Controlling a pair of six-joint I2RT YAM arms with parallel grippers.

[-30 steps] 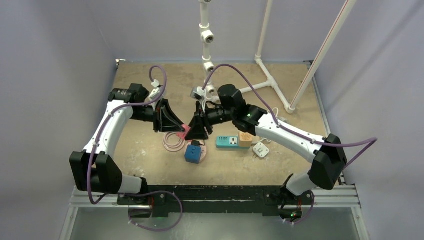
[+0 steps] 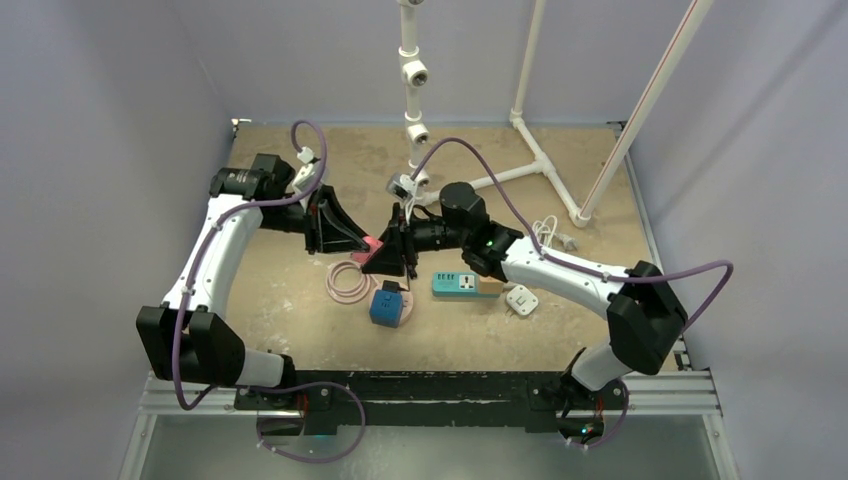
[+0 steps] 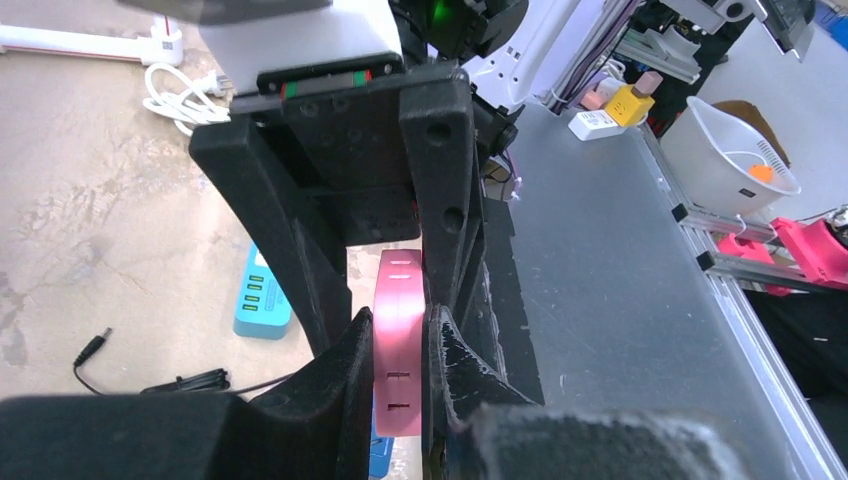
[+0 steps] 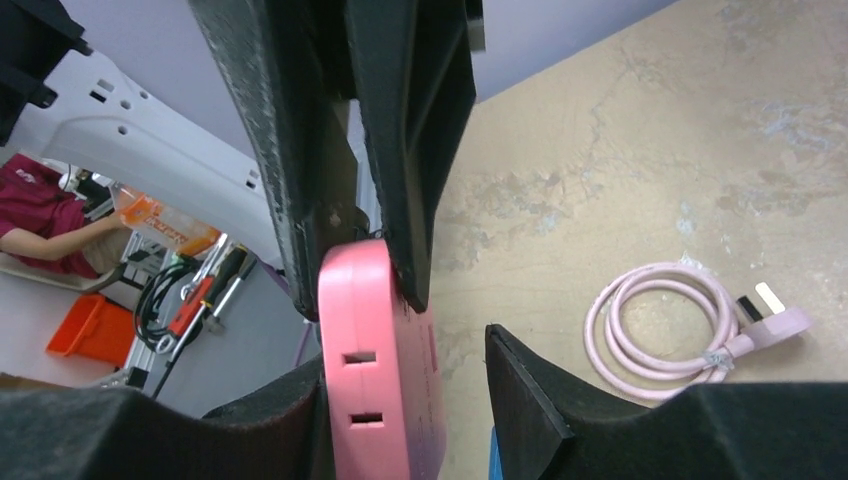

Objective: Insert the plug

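Observation:
A pink slotted block [image 3: 398, 340] is held in the shut fingers of my left gripper; in the top view it hangs [image 2: 366, 250] above the mat's middle left. My right gripper surrounds the block from the other side, its fingers part open, one beside the pink face [image 4: 370, 330] and the other standing apart from it. A blue cube adapter [image 2: 386, 308] sits on the mat below the grippers, beside a black plug and cable.
A turquoise power strip [image 2: 450, 283] with a beige block lies right of centre, near a small white socket [image 2: 521, 301]. A coiled pink cable [image 4: 660, 370] lies under the arms. Bare mat [image 2: 280, 330] shows at the front left.
My left gripper and the pink block have risen slightly toward the back, and my right gripper has sunk slightly toward the back and a little left; the right arm's elbow has shifted slightly.

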